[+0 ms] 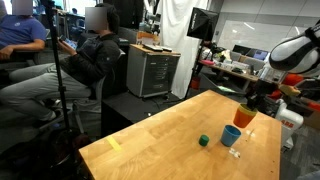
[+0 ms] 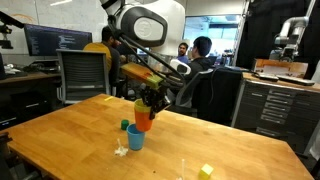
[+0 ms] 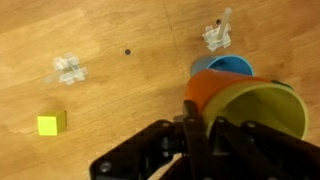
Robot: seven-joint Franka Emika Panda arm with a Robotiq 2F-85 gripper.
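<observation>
My gripper is shut on the wall of an orange cup point(image 3: 205, 86), whose open mouth with a yellowish inside faces the wrist camera. The same orange cup point(image 2: 142, 118) hangs a little above and beside a blue cup point(image 2: 136, 138), overlapping it in this view. In exterior view 1 the orange cup point(image 1: 243, 117) appears up and to the right of the blue cup point(image 1: 231, 135), which stands on the table. Most of the blue cup point(image 3: 234, 64) is hidden behind the orange one in the wrist view. Whether the two cups touch, I cannot tell.
A small green object point(image 1: 204, 140) stands near the blue cup. A yellow block point(image 3: 51, 124) lies farther off on the wooden table point(image 1: 165, 135). Patches of clear tape point(image 3: 70, 69) stick to the tabletop. Much of the table is bare. People sit beyond it.
</observation>
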